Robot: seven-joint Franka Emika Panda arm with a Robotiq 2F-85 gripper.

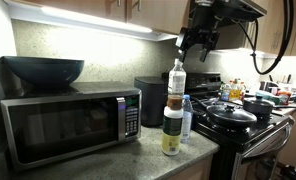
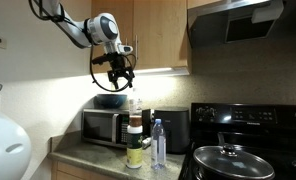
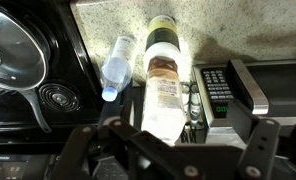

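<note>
A stack stands on the counter: a white and yellow canister [image 1: 172, 138] at the bottom, a brown-topped part [image 1: 175, 102] above it, and a clear bottle [image 1: 177, 80] on top. My gripper [image 1: 194, 50] hangs above and beside the top bottle, apart from it in exterior view 1. Exterior view 2 has the gripper [image 2: 118, 80] higher than the bottle stack. Looking down in the wrist view, the top bottle [image 3: 164, 95] shows between and beyond the spread fingers, which hold nothing. Close beside the stack stands a water bottle [image 3: 116, 70] with a blue cap.
A microwave [image 1: 68, 127] with a dark bowl [image 1: 45, 70] on it fills the left. Behind the stack is a black box-shaped appliance [image 1: 150, 95]. To the right, a lidded pan [image 1: 231, 112] sits on the stove. Cabinets [image 2: 138, 45] hang overhead near the arm.
</note>
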